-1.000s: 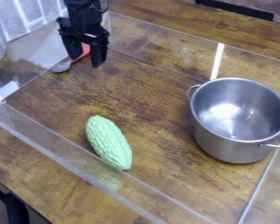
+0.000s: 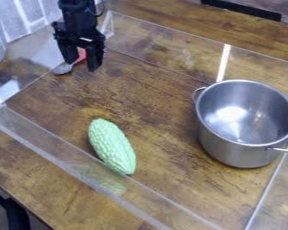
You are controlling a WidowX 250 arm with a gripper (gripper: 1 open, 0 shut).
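Observation:
My dark gripper (image 2: 79, 56) hangs at the top left of the camera view, low over the wooden surface. A small object (image 2: 64, 67), pale with some red, lies just behind and beside its fingers; whether it is held is too small to tell. A pale green corn-like vegetable (image 2: 112, 145) lies in the lower middle. A large steel pot (image 2: 237, 124) with two handles stands at the right.
Clear plastic walls (image 2: 62, 160) border the wooden work area (image 2: 144, 94). The middle of the surface between the gripper, the vegetable and the pot is clear.
The gripper has shifted slightly, staying around the small object at the top left. The vegetable and pot have not moved.

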